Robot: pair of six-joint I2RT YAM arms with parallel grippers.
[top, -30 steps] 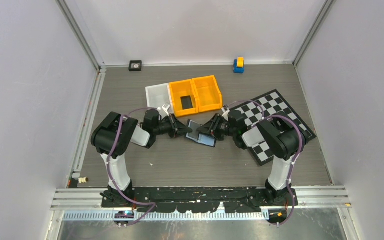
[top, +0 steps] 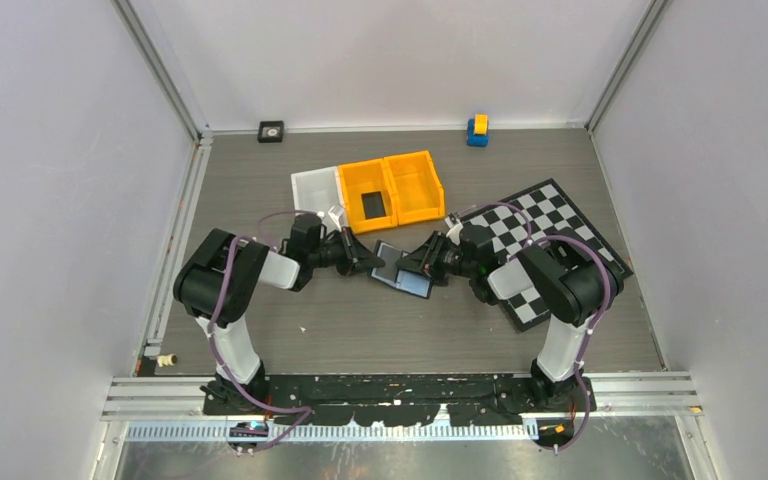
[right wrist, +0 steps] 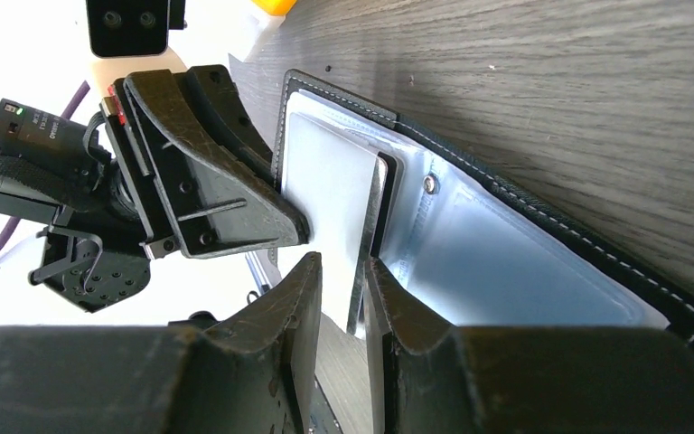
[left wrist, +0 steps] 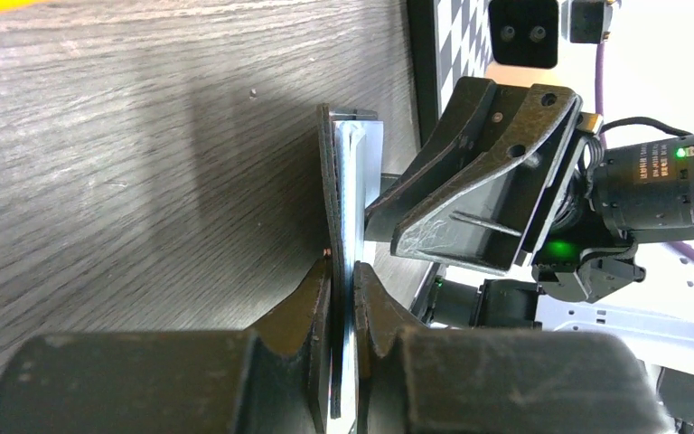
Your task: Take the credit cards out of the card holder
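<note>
The card holder lies open between my grippers: dark stitched border, clear bluish sleeves and a white card on its left side in the right wrist view. My left gripper has its fingertips close on either side of the holder's edge, which is seen end-on in the left wrist view. My right gripper is part open, its fingertips at the white card and its dark-edged rim; whether they grip it I cannot tell.
Orange bins and a white bin stand behind the holder. A checkered board lies right, under my right arm. The table's front is clear.
My left arm's elbow has shifted slightly left and down in the top view. The right gripper and holder have moved very little.
</note>
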